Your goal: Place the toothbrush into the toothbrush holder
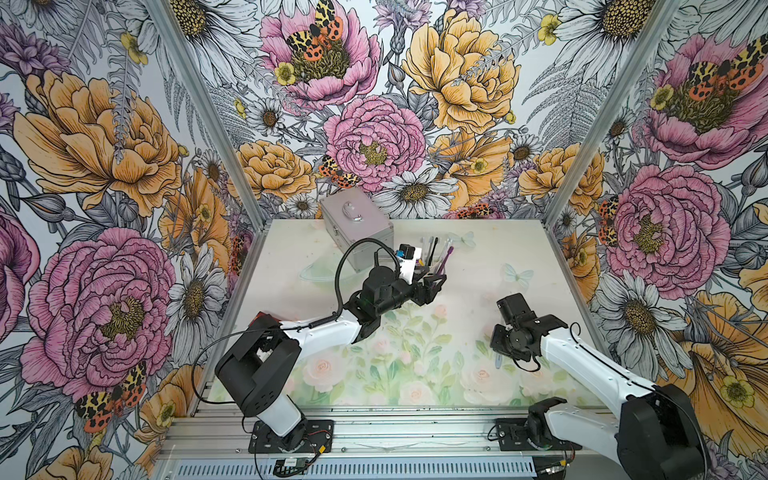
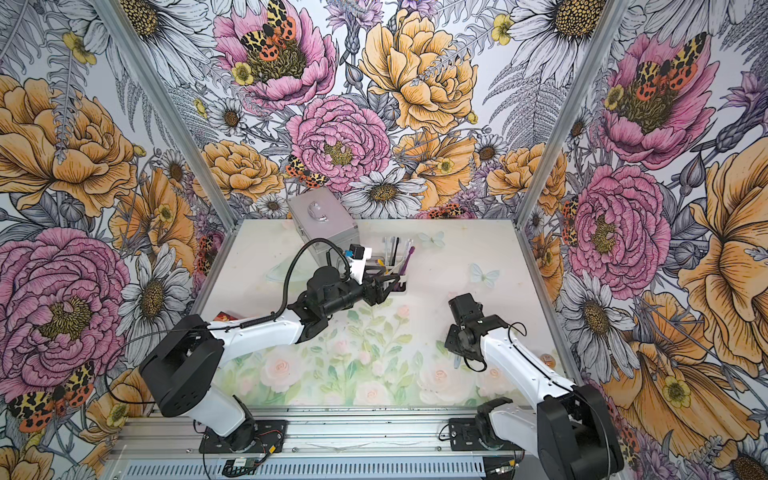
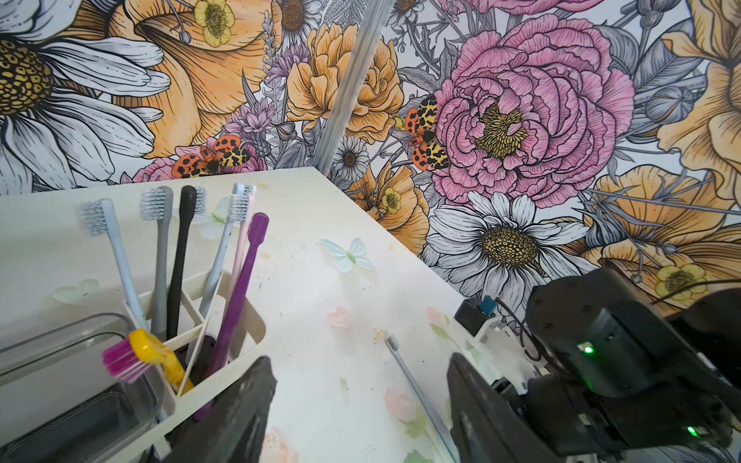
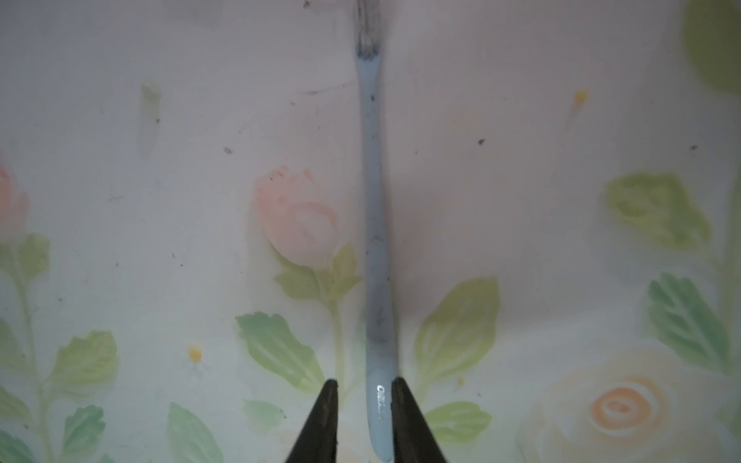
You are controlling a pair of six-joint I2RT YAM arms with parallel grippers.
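A pale blue-grey toothbrush (image 4: 376, 254) lies flat on the table, its bristles pointing away. My right gripper hangs over its handle end, fingers apart, the handle visible between and below them. The toothbrush holder (image 3: 239, 339), a pale compartmented caddy, holds several upright toothbrushes and a yellow-and-pink one leaning low. My left gripper is open just in front of the holder, with nothing held between its fingers; in both top views it partly hides the holder.
A lidded metal box (image 1: 356, 228) stands behind the left arm at the back. The table's right half (image 2: 488, 248) is mostly clear around the loose toothbrush. A small reddish object at the left edge is largely hidden by the left arm.
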